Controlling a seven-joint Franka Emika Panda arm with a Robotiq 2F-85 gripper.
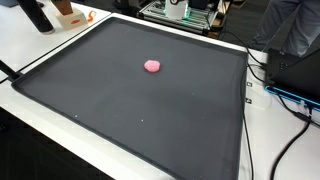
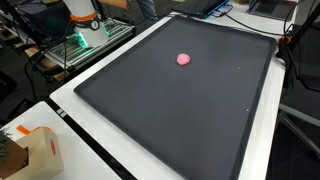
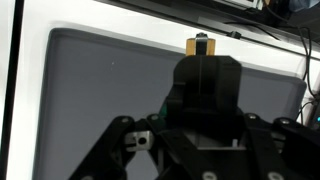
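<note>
Near the top of the wrist view, my gripper is shut on a small tan block, whose sides show past the dark fingertip. Much of the block is hidden behind the finger. A pink round lump rests on the dark grey mat, towards its far side in exterior view 1. The same pink lump also shows in exterior view 2, apart from anything else. It cannot be seen in the wrist view. Neither exterior view shows the gripper.
The mat has a raised rim and is bare but for the pink lump and a few small white specks. Black cables and a dark device lie on the right in exterior view 1. An orange-and-white item sits at the far left. A cream box stands at the near left in exterior view 2.
</note>
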